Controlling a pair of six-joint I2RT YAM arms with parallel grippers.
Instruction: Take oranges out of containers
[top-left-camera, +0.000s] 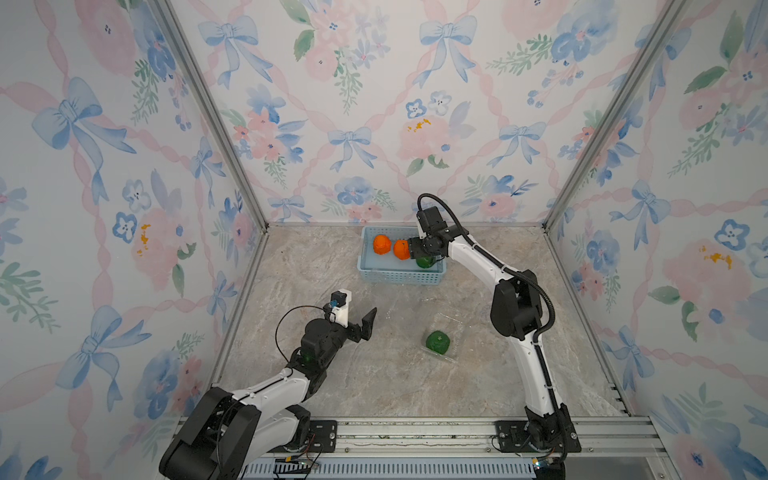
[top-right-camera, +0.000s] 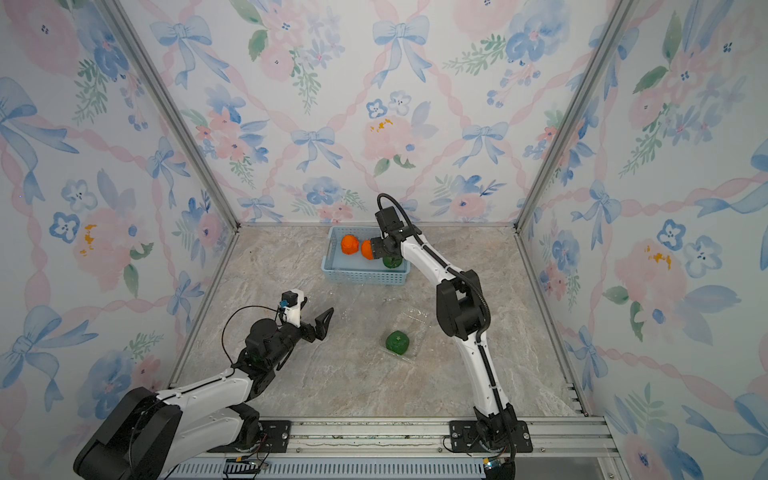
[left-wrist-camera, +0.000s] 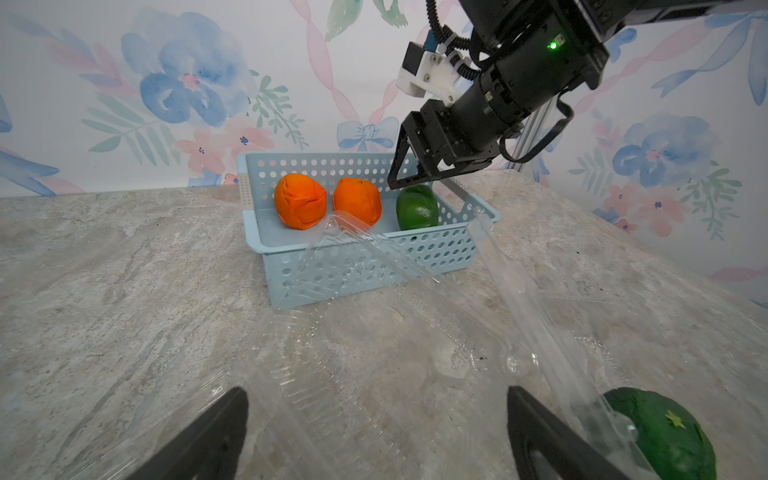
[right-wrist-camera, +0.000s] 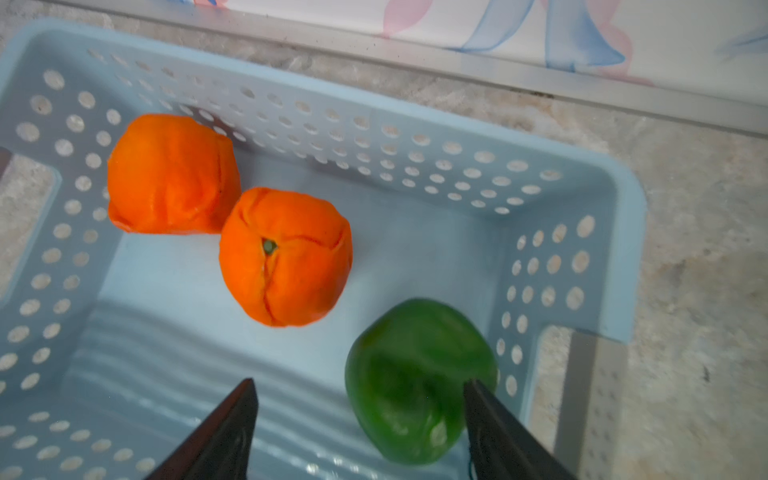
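Two oranges (right-wrist-camera: 172, 172) lie side by side at the left and middle of a light blue basket (top-left-camera: 400, 276). A dark green round fruit (right-wrist-camera: 416, 376) rests in its right part. Above that fruit my right gripper hovers, open, nothing held between its fingers. A second green fruit (left-wrist-camera: 664, 432) sits in a clear plastic container (left-wrist-camera: 552, 344) in front of the basket. To the left of the clear container, my left gripper stands apart from all fruit, its fingers (left-wrist-camera: 216, 436) spread and empty.
The clear container's thin walls are hard to make out from above. Behind the basket rises the patterned wall (top-left-camera: 352, 176). Bare tabletop (top-left-camera: 304, 264) lies left of the basket and also to its right.
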